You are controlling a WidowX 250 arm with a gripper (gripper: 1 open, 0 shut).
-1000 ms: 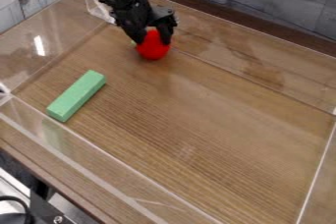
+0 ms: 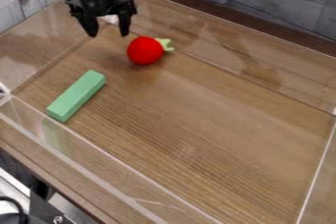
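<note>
My black gripper (image 2: 102, 18) is at the top left of the camera view, up and left of a red tomato-like object (image 2: 144, 50) with a light green top. The two are apart. The fingers are open. A long green block (image 2: 77, 96) lies at the lower left of the wooden surface.
The middle and right of the wooden surface are clear. Clear plastic walls run along the back and right. Black cables show at the bottom left corner.
My gripper has moved left and back, away from over the red object, which now shows apart from it, slightly left of where it was. The green block is unmoved.
</note>
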